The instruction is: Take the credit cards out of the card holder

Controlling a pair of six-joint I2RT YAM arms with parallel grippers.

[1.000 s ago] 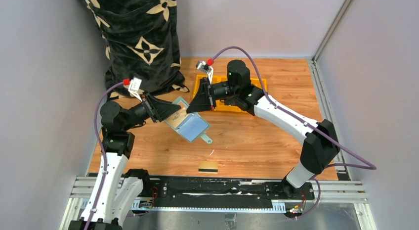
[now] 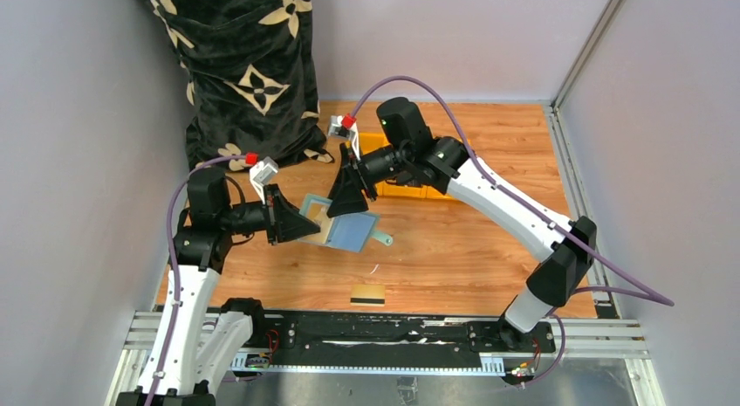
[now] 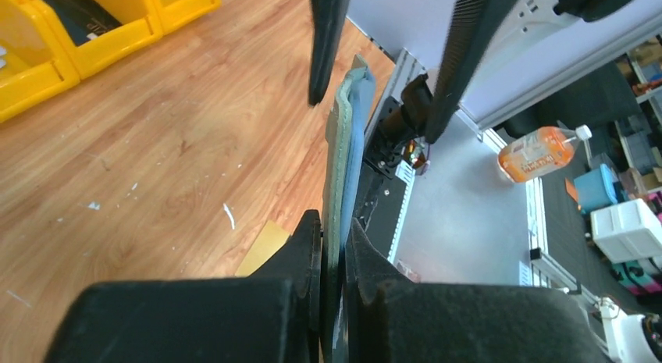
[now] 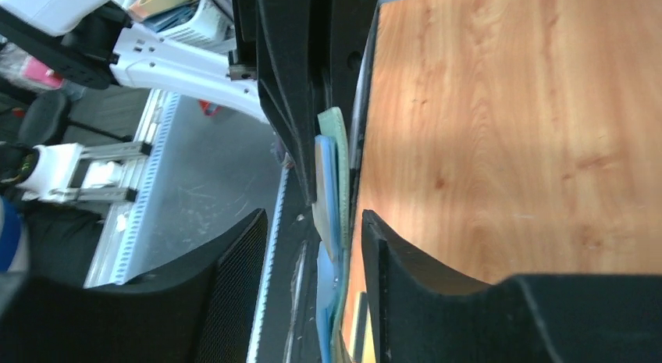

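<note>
The light blue-green card holder (image 2: 353, 232) hangs opened out above the table. A beige card (image 2: 322, 224) shows in its left half. My left gripper (image 2: 318, 229) is shut on the holder's left part; in the left wrist view the holder (image 3: 341, 168) stands edge-on between its fingers. My right gripper (image 2: 353, 207) is open at the holder's upper edge. In the right wrist view the holder (image 4: 343, 191) shows edge-on in the gap between its spread fingers, apart from both. A gold card with a dark stripe (image 2: 367, 294) lies on the table near the front edge.
A yellow compartment bin (image 2: 419, 192) stands at the back, partly behind the right arm. A dark patterned cloth (image 2: 249, 83) hangs at the back left. The wooden table (image 2: 471, 258) is clear on the right, with a small white scrap (image 3: 229, 216) near the middle.
My left gripper has lowered and turned, tilting the holder toward level. The gold card has not moved.
</note>
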